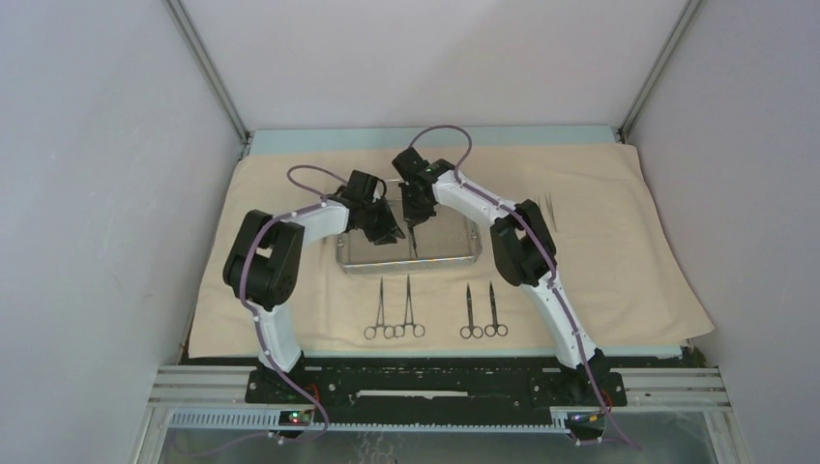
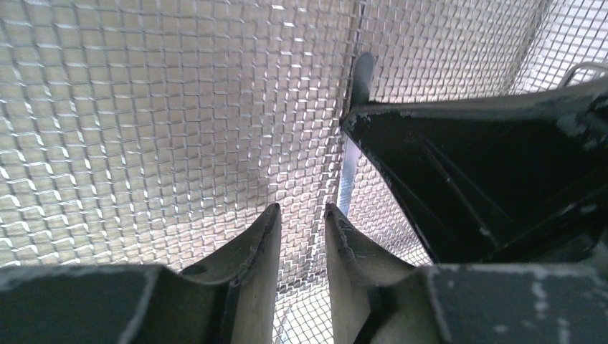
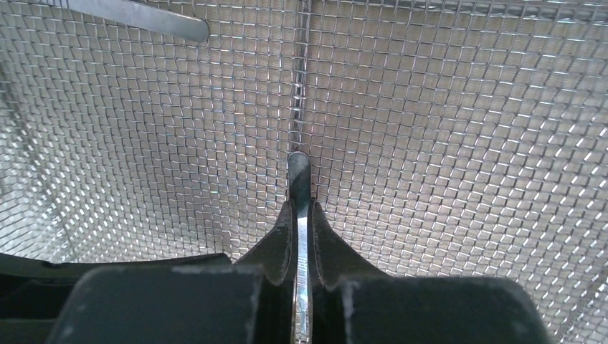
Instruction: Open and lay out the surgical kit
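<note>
The wire mesh tray (image 1: 358, 263) lies mid-table with both grippers inside its outline. A slim flat metal instrument (image 3: 300, 175) lies lengthwise on the mesh, its rounded end past my right gripper. The right fingers stand close together on either side of it; whether they press on it cannot be told. In the left wrist view this instrument (image 2: 349, 175) runs under the right fingertips. My left gripper is open, nothing between its fingers, just beside the right one. A second flat metal instrument (image 3: 154, 20) shows at the upper left of the right wrist view.
Two long ringed clamps (image 1: 408, 307) and two scissors (image 1: 493, 314) lie on the beige cloth (image 1: 619, 280) in front of the tray. Thin tools (image 1: 551, 213) lie to its right, partly behind the right arm. The cloth's far right is clear.
</note>
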